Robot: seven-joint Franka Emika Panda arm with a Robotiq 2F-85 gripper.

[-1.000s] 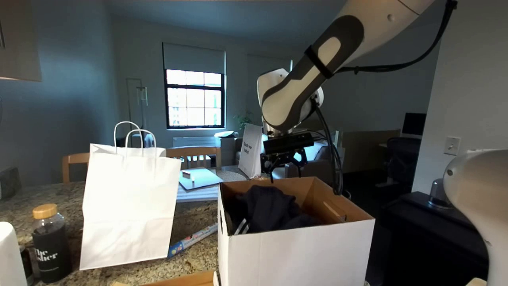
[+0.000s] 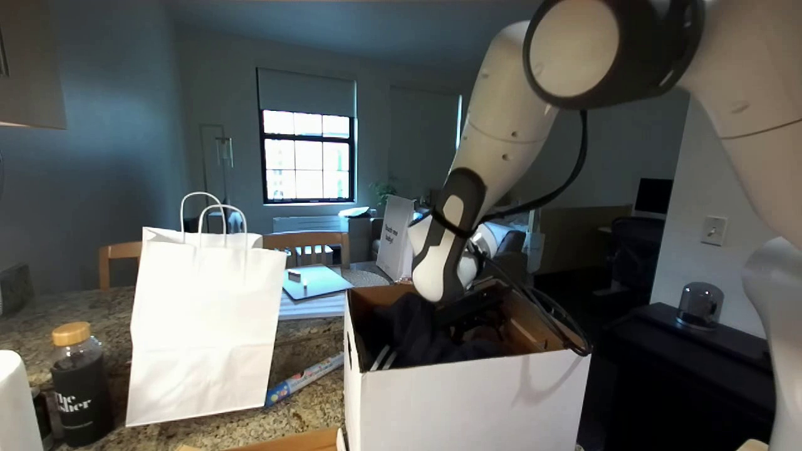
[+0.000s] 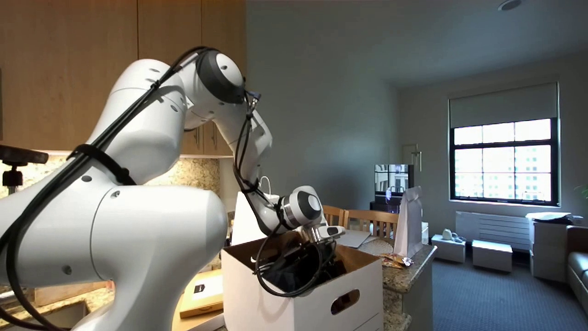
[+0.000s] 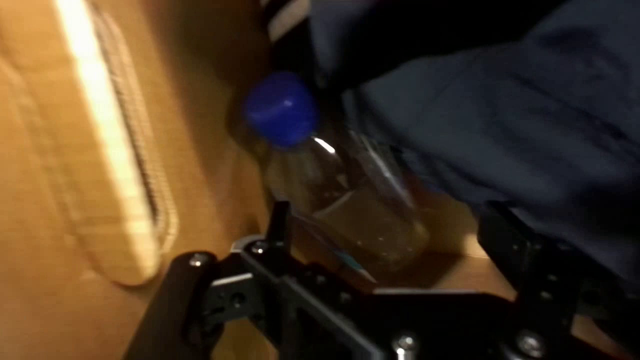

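Inside the white cardboard box (image 2: pixel 470 402), a clear bottle (image 4: pixel 375 231) with a blue cap (image 4: pixel 280 110) leans by the wall with the cut-out handle. Dark blue cloth (image 4: pixel 510 114) lies beside the bottle and partly over it. My gripper is open, its two black fingers spread to either side of the bottle's lower part in the wrist view, nothing gripped. Whether they touch the bottle I cannot tell. From outside, the gripper is down in the box, and its fingertips are hidden by the box walls and cloth.
A white paper bag (image 2: pixel 203 331) stands left of the box, with a dark bottle with a wooden lid (image 2: pixel 79 391) farther left. Between bag and box lies a blue tube (image 2: pixel 304 378). Cables (image 3: pixel 317 276) hang over the box edge.
The arm has come down: my gripper was above the box's far edge and is now inside it. The bag and box stand where they were.
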